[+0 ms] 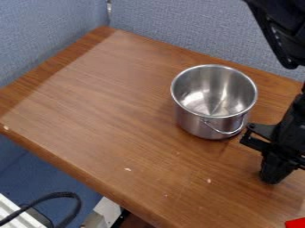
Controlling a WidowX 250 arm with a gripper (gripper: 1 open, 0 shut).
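A steel pot (pixel 212 96) with a wire handle stands on the wooden table (pixel 107 107), right of centre. My black gripper (pixel 272 169) is low over the table at the right edge, just right and in front of the pot, pointing down. Its fingertips are dark and bunched together, and I see nothing held between them.
A small red object (pixel 295 223) sits at the bottom right corner, partly out of view. The left and middle of the table are clear. Blue padded walls stand at the back and left; a black cable lies off the table at the lower left.
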